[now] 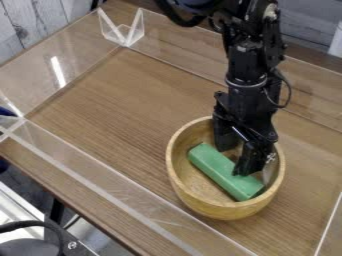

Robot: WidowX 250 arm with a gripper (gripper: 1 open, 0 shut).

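Note:
A round tan wooden bowl [202, 202] stands on the wooden table at the lower right, with a green oblong block [223, 172] lying inside it. The black robot arm reaches down from the top, and its gripper [251, 154] is low inside the bowl's back right part, just beside the block. The fingers are dark and overlap the bowl, so I cannot tell how far apart they are or whether they touch the block.
A clear plastic piece [120, 25] stands at the back left of the table. Black cables or hardware lie at the lower left edge. The table's middle left is clear.

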